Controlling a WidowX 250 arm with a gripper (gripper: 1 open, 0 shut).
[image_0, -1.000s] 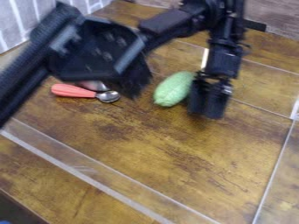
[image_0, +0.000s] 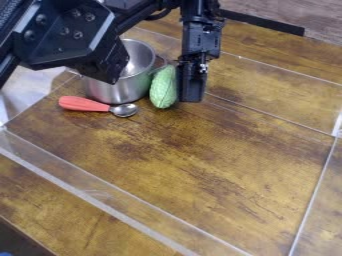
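Note:
The black arm reaches in from the top left, its gripper (image_0: 186, 82) low at the right side of a green oblong vegetable (image_0: 163, 88), which stands tilted against the right of a steel pot (image_0: 123, 86). The fingertips are at the vegetable; whether they grip it is unclear. A spoon with an orange handle (image_0: 83, 104) lies in front of the pot, its bowl pointing right. The arm hides the pot's upper left.
The wooden table (image_0: 227, 180) is clear at the front and right. Clear strips run along its left, front and right sides. More brown wood lies behind the back edge.
Since a second ago the gripper and green vegetable have moved left to beside the pot. The gripper and the vegetable are farther left than in the frame about a second ago.

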